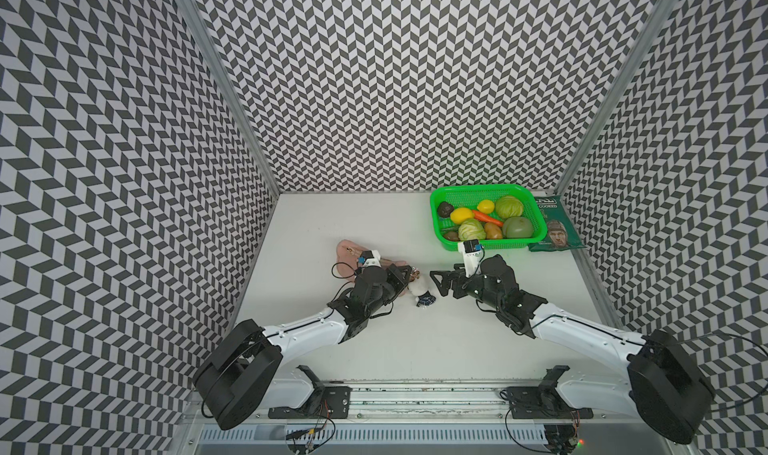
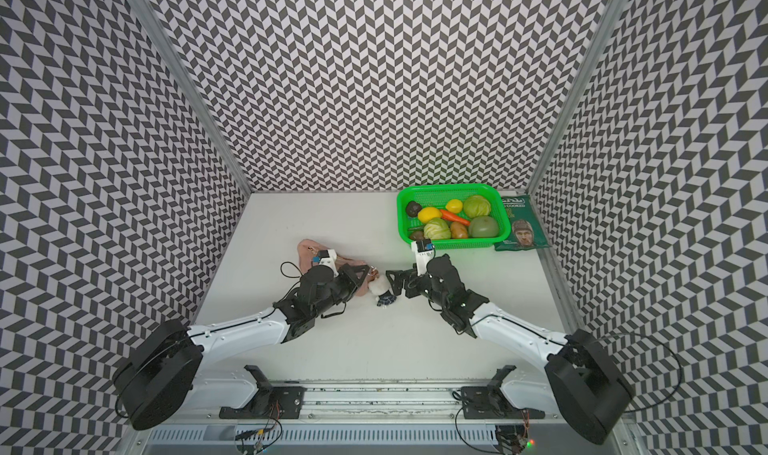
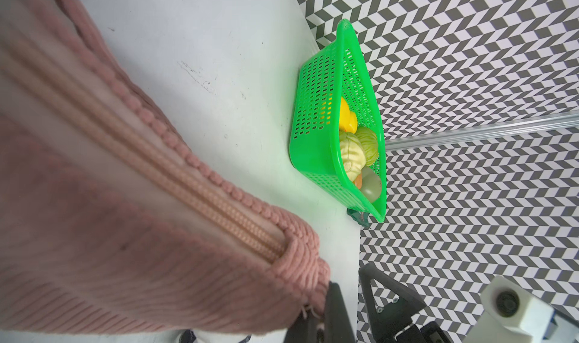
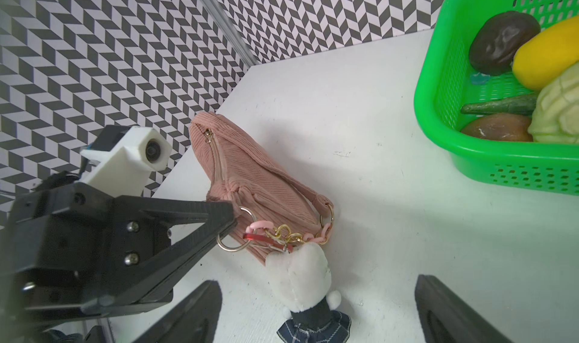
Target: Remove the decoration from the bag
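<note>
The pink corduroy bag (image 4: 256,162) lies on the table at left of centre, partly covered by my left arm in both top views. My left gripper is shut at the bag's corner, with pink fabric at its fingertips. A metal ring (image 4: 232,246) hangs beneath those tips. The decoration, a white plush doll (image 4: 299,278) in a dark denim skirt, lies against the bag. Its gold chain (image 4: 283,231) with pink and red loops reaches the bag's edge; where it fastens is unclear. My right gripper stands open, facing the doll, empty.
A green basket (image 1: 444,245) of toy fruit and vegetables stands behind my right gripper. Beyond it on the right lies a dark green packet (image 1: 560,229). The table's front and back left are clear.
</note>
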